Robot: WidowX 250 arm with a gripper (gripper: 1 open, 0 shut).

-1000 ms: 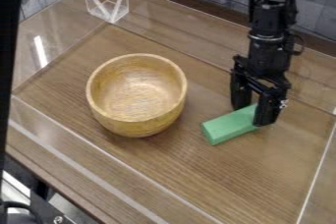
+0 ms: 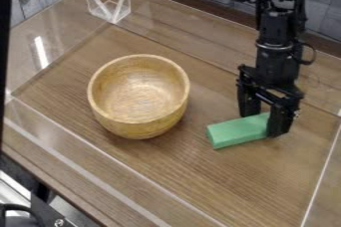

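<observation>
A black robot arm [image 2: 277, 52] reaches down from the top right, its gripper [image 2: 264, 112] low over the right part of a green block [image 2: 237, 131]. The black fingers stand open at the block's right end, partly covering it. Whether they touch it I cannot tell.
A wooden bowl [image 2: 138, 96] sits to the left of the block, with a short gap between them. A clear angular object [image 2: 110, 2] stands at the back left. The wooden table [image 2: 160, 181] is bare in the front and at the back middle.
My gripper has shifted slightly over the right end of the green block, and the block appears turned slightly. The bowl has not moved.
</observation>
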